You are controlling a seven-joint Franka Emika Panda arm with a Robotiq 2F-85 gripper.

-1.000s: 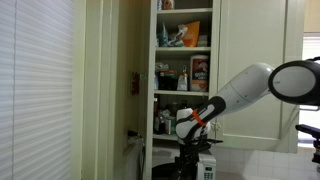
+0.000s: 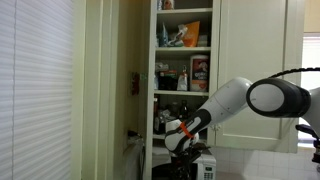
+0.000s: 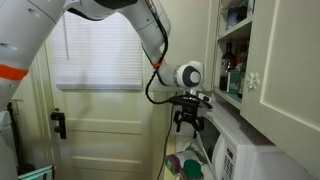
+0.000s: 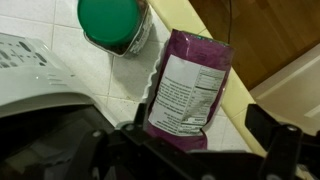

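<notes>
A purple packet with a white printed label (image 4: 185, 95) lies on the tiled counter in the wrist view, close to the counter's wooden edge. My gripper is open above it, its dark fingers spread to either side of the packet's near end and nothing held between them. The height of the fingers over the packet is hard to judge. Beside the packet stands a jar with a green lid (image 4: 108, 18). From the second exterior view, the gripper (image 3: 189, 125) points downward over the counter, with the green lid (image 3: 192, 169) below it.
A white microwave (image 4: 35, 80) borders the packet on the left. Past the counter edge, the brown floor (image 4: 265, 40) shows. Above the microwave are stocked cupboard shelves (image 2: 182, 49) and an open cupboard door (image 3: 285, 75) near the arm.
In the first exterior view, my arm has come down and slightly left over the last second. Most of that shift is in the earlier half; the shelves look the same.
</notes>
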